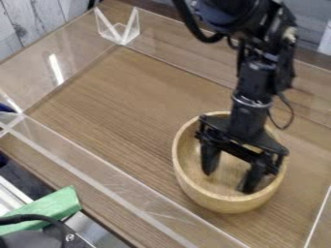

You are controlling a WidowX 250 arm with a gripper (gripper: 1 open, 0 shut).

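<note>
My black gripper (235, 159) reaches down into a round, light wooden bowl (212, 193) at the right of the camera view. Its fingers stand apart inside the bowl, open, and I see nothing held between them. The arm hides the back of the bowl and part of its floor.
The wooden table (106, 107) is clear to the left and behind, with transparent strips along it. A clear angular piece (118, 26) stands at the back left. A green object (39, 208) lies beyond the table's edge at lower left.
</note>
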